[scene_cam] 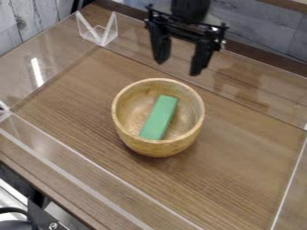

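Observation:
A light wooden bowl [128, 115] rests on the wooden table [66, 153] near the middle of the view, with an elongated green block [159, 117] lying inside it. Above and behind the bowl, my dark gripper [188, 56] points down with its two fingers spread apart, open, with nothing visible between them.
A clear plastic V-shaped object [99, 27] stands at the back left. The table around the bowl is clear to the left, right and front. A dark round object [14, 220] sits at the bottom-left corner, partly out of view.

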